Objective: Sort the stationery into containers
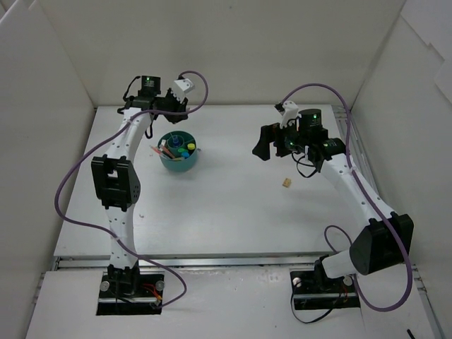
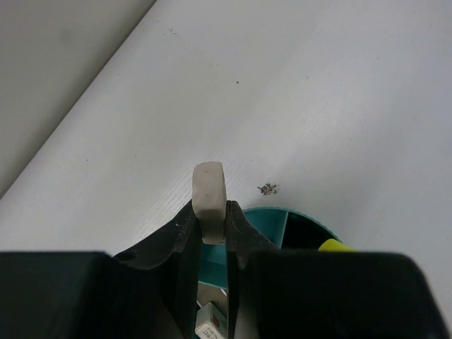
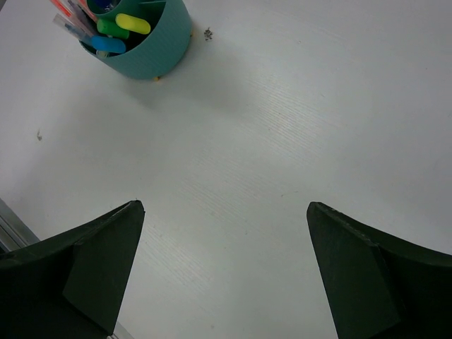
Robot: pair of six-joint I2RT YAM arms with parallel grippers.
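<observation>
A teal divided container holds pens, markers and other stationery, among them a yellow marker. My left gripper is shut on a pale block, held above the back of the container. My right gripper stands open and empty over the right half of the table, facing the container in its wrist view.
A small tan piece lies on the table below the right arm. The middle and front of the white surface are clear. Walls enclose the back and sides.
</observation>
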